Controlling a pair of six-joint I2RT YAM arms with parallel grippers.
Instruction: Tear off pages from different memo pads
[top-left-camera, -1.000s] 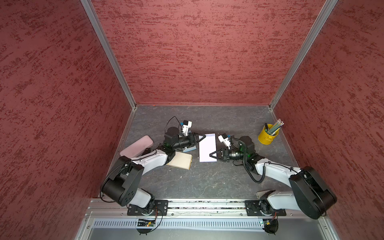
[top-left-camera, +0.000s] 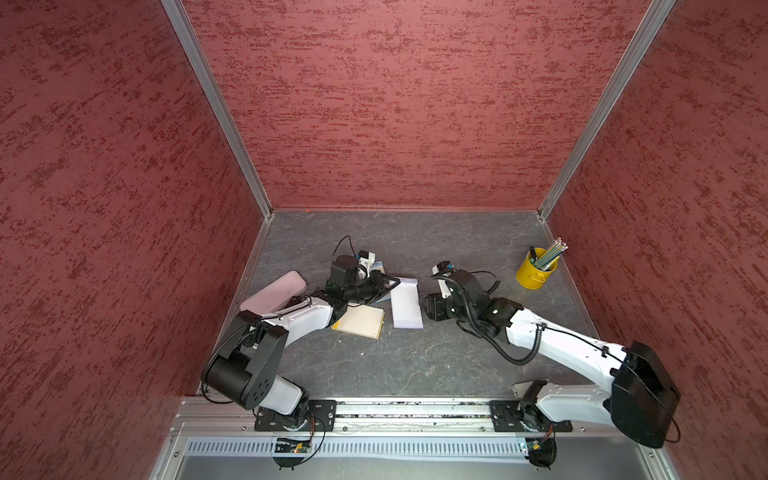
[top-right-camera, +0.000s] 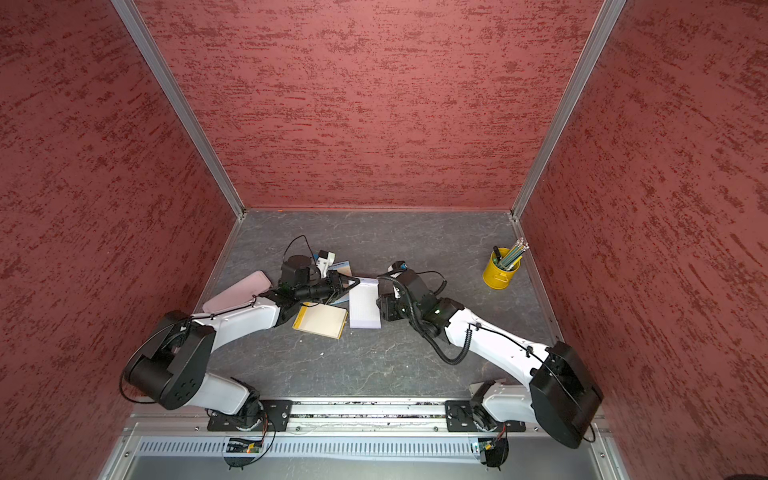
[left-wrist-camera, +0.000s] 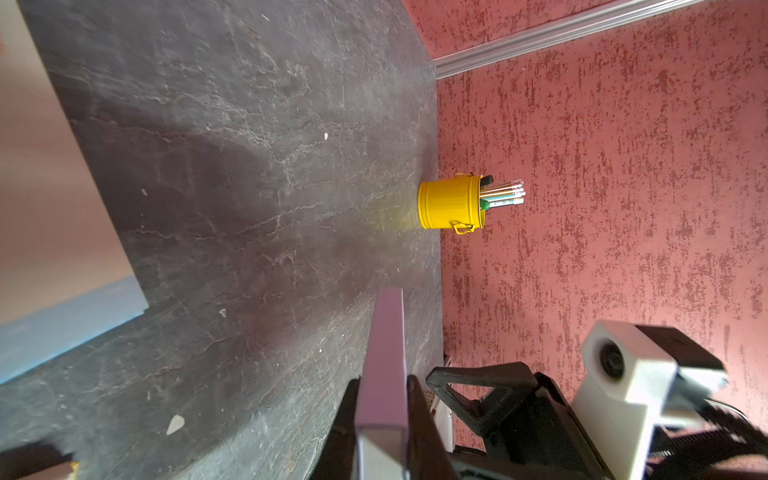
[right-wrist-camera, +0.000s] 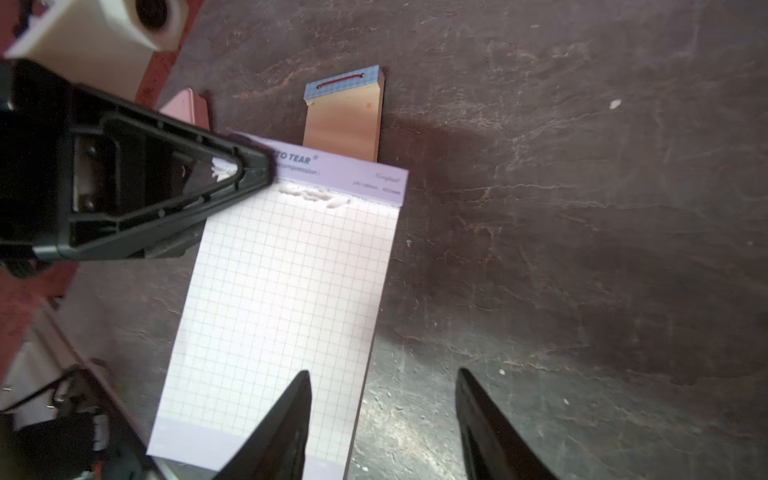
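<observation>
My left gripper is shut on the top edge of a white gridded pad (right-wrist-camera: 280, 304) with a lilac header and torn paper below it. The pad hangs upright-looking in the top views, its top seen edge-on in the left wrist view. My right gripper is part open just right of the pad's lower part, its fingertips apart with nothing seen between them. A cream pad (top-right-camera: 320, 320) with yellow binding lies below the left arm. A small pad (right-wrist-camera: 342, 124) with blue checked binding lies behind the held one.
A pink tray or case (top-left-camera: 272, 292) lies at the far left. A yellow pencil cup (top-left-camera: 531, 274) stands at the right near the wall. The back of the grey table (top-left-camera: 456, 232) is clear.
My right gripper has moved off the pad's face toward the right and turned. The left gripper and held pad have shifted slightly left and down in the top left view.
</observation>
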